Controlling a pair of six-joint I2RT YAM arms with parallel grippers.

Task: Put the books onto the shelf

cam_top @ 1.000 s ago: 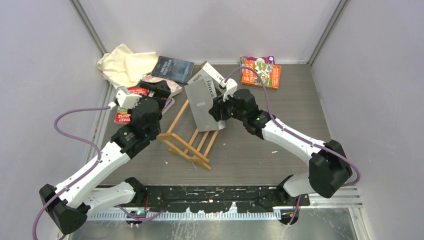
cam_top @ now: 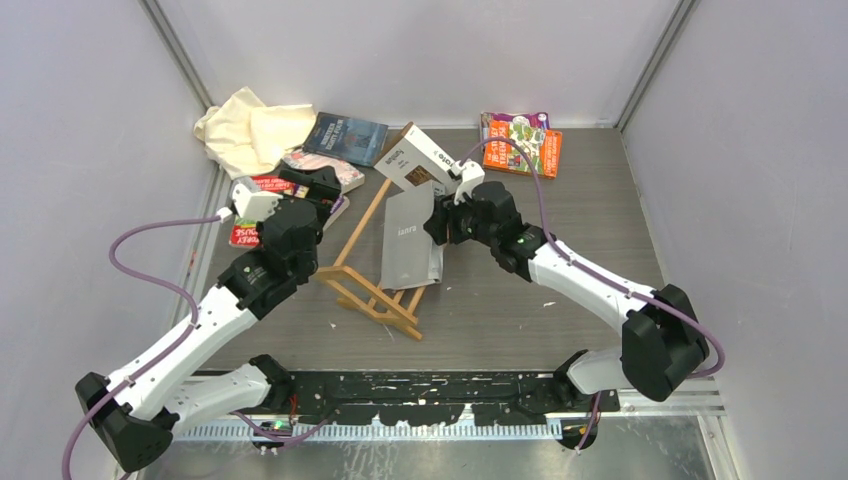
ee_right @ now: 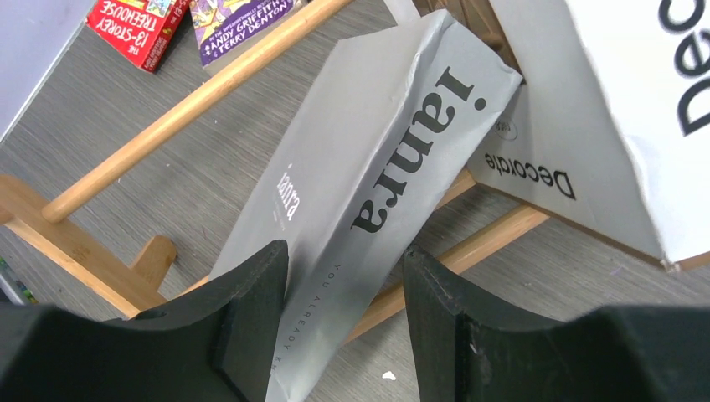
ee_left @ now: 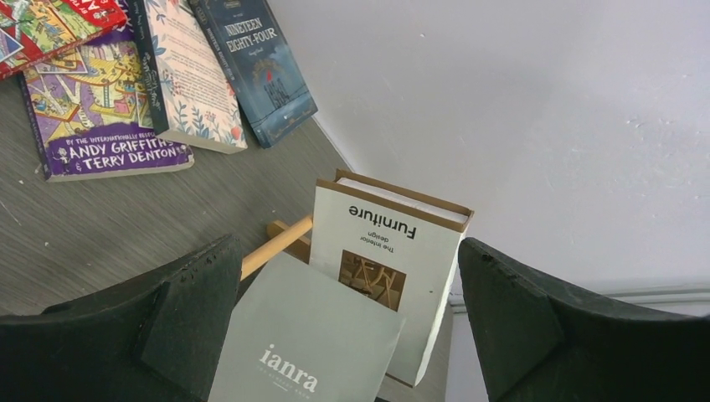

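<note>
A grey book [cam_top: 408, 240] marked "ianra" leans on the wooden rack [cam_top: 368, 298], its spine facing my right arm. At that spine my right gripper stands part open around the book, with a gap showing along its right finger [ee_right: 439, 335]. Behind the grey book, a white "Furniture" book [ee_left: 381, 260] is also propped on the rack. My left gripper is open and empty, held above the left side of the table; both books show beyond its fingers.
Several books lie flat at the left, among them a dark blue one [cam_top: 345, 137] and a floral one [ee_left: 188, 75]. A cream cloth [cam_top: 255, 130] is behind them. Orange and purple books [cam_top: 522, 145] lie at the back right. The right table area is otherwise clear.
The grey book has swung straighter and lower on the rack, toward the front. My right gripper has shifted only slightly beside it. The left arm is nearly still.
</note>
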